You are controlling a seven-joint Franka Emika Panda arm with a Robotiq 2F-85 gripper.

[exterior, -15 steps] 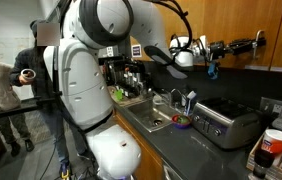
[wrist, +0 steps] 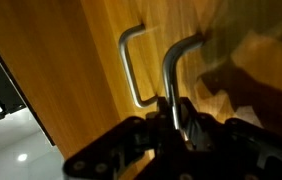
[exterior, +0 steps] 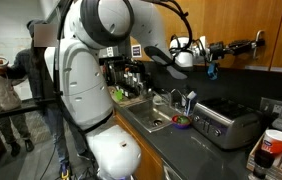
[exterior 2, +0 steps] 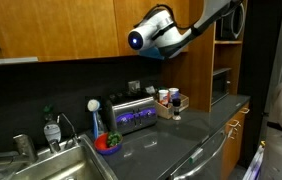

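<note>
In the wrist view a curved metal cabinet handle [wrist: 170, 70] runs down into my gripper, which is shut on it. A second handle [wrist: 130, 66] on the neighbouring wooden door stands free to its left. In exterior view 1 my gripper [exterior: 253, 46] reaches sideways to the upper wooden cabinet [exterior: 216, 18], high above the counter. The cabinet doors look closed in that view. The arm hides the grasped handle in exterior view 2.
Below stand a silver toaster [exterior: 226, 124] and a red bowl [exterior: 182, 122] near the sink [exterior: 153, 118]. A box with cups [exterior: 277, 146] sits at the counter's right. The counter's middle [exterior: 196, 155] is clear.
The arm and gripper show no visible movement. Only the people in the background at the left have shifted a little.
</note>
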